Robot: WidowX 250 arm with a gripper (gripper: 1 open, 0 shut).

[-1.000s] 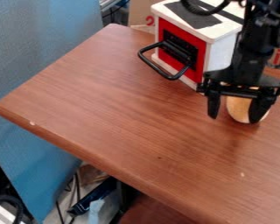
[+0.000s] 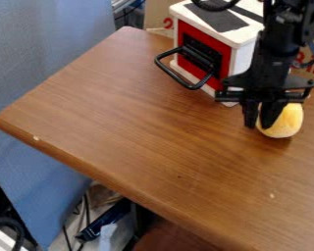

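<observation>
My black gripper is at the right of the table, pointing down at a round yellow object that rests on the wooden surface. Its fingers overlap the object's left and upper part, and appear closer together than wide open. Whether they are shut on it I cannot tell.
Behind the gripper stands a red and white box with a black wire handle, in front of cardboard. The wooden table is bare across its left and middle. Its left and front edges drop to a floor with cables and clutter.
My gripper has shifted slightly, and its fingers look closer together, over the round object's left part. The object looks roughly in the same spot.
</observation>
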